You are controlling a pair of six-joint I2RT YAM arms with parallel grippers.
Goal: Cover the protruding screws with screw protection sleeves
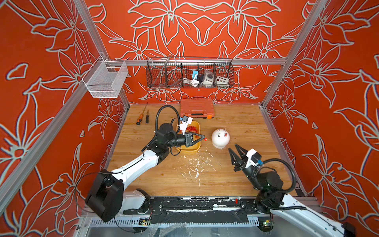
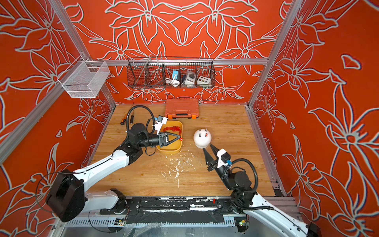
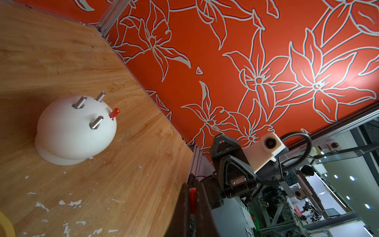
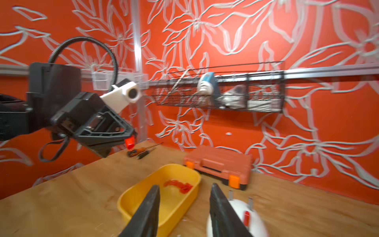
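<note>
A white dome (image 3: 75, 130) rests on the table, metal screws sticking up from its top. Three screws are bare, such as the front screw (image 3: 96, 122), while a red sleeve (image 3: 114, 113) covers another. My left gripper (image 1: 204, 138) is above the table to the dome's left, shut on a thin red sleeve (image 4: 130, 142) that pokes out at its tips. In the left wrist view that sleeve shows as a red strip between the blurred fingers. To the dome's front right, my right gripper (image 1: 233, 148) stands open, nothing between its fingers. More red sleeves (image 4: 178, 185) lie in the yellow bin (image 4: 130, 197).
An orange toolbox (image 1: 197, 107) sits at the back wall beneath a wire basket (image 1: 189, 72). A screwdriver (image 1: 140, 118) lies at the back left. White flecks mark the table's middle; the front right is clear of objects.
</note>
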